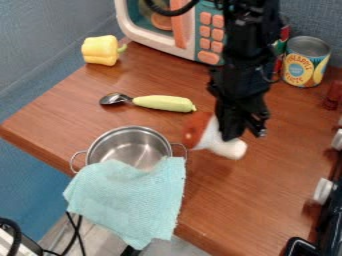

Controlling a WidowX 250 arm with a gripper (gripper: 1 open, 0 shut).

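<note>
My black gripper (pixel 230 128) hangs over the middle right of the wooden table, shut on a white object with an orange-red part (pixel 221 143), just right of the steel pot (pixel 140 145). Much of that object is hidden behind the gripper. A light blue cloth (pixel 127 195) drapes over the pot's front and the table edge.
A spoon (pixel 114 99) with a yellow-green handle lies behind the pot. A yellow pepper (pixel 102 48) sits by a toy microwave (pixel 177 25). Cans (pixel 306 62) stand at the back right, dark equipment (pixel 321 210) along the right edge.
</note>
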